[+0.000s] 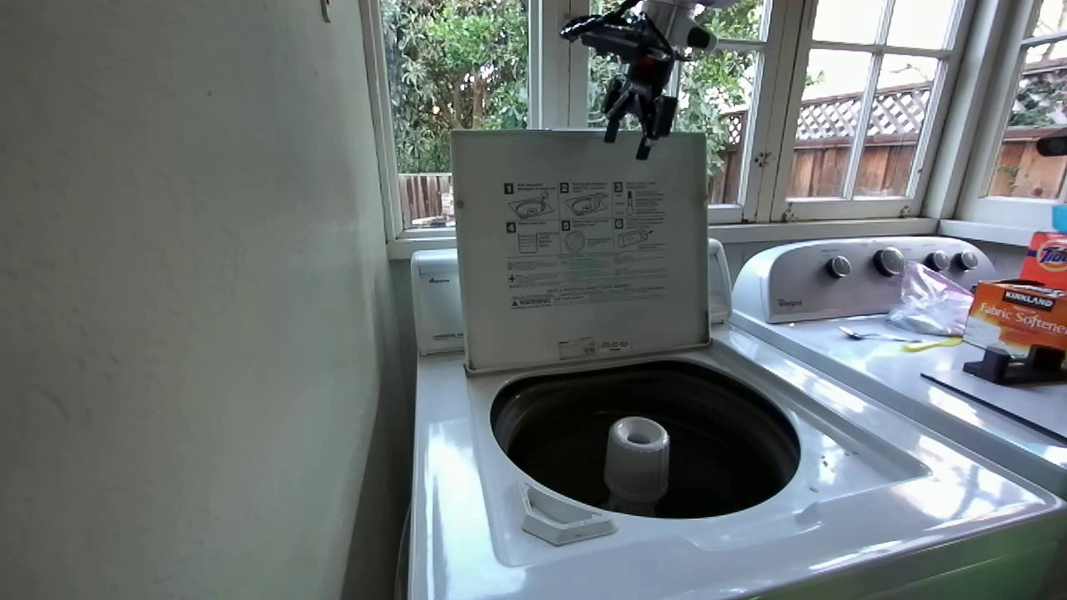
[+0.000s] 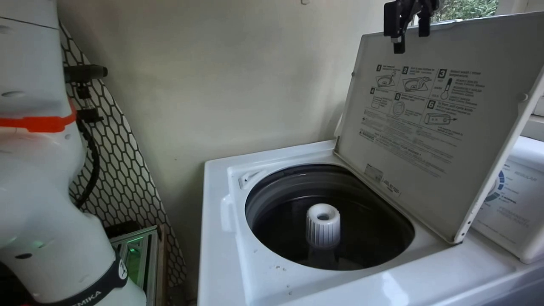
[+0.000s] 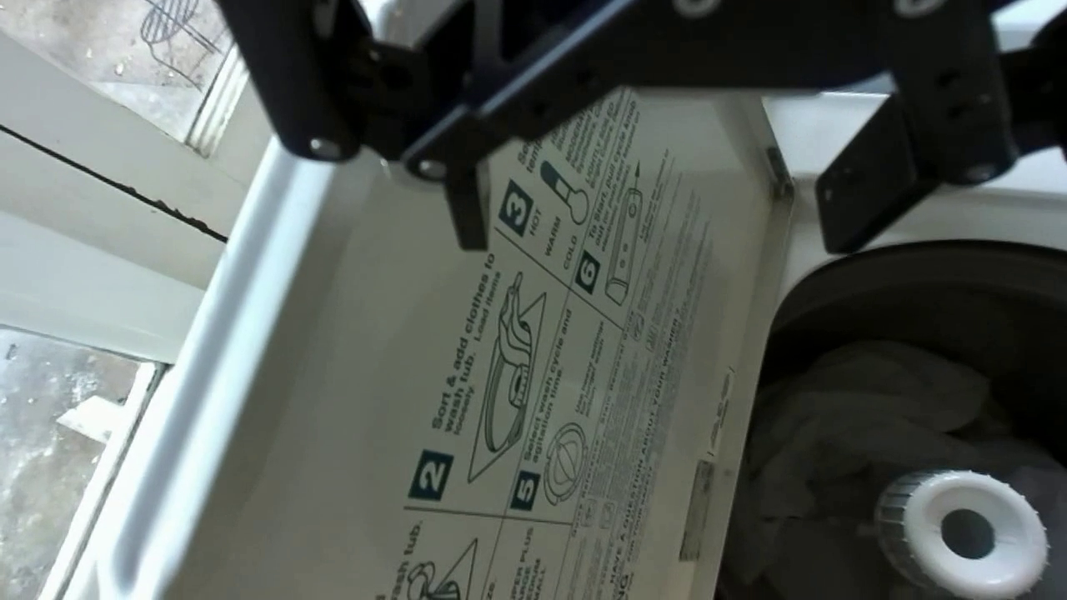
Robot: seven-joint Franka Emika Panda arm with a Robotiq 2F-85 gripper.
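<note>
The washer lid [image 1: 585, 330] stands raised, its printed inner face toward the tub. Near the lid's top edge hangs my gripper [image 1: 628, 145], pointing downward. In the wrist view its fingers [image 3: 467, 205] are spread wide, with nothing held between them; the lid's printed face [image 3: 380, 350] shows beyond. Exterior view 2 also has the gripper [image 2: 411, 41] at the top of the lid. Whether a finger touches the lid, I cannot tell. Below is the open washer tub [image 2: 285, 229] with its white agitator [image 2: 323, 224]; pale cloth [image 3: 860, 430] lies inside.
To the right, a second machine [image 1: 800, 285] carries a plastic bag [image 1: 930, 300], an orange fabric softener box [image 1: 1010, 318] and a black holder [image 1: 1015, 367]. Windows [image 1: 880, 110] are behind the lid, and a wall [image 1: 200, 300] rises on the left. Space above the tub is clear.
</note>
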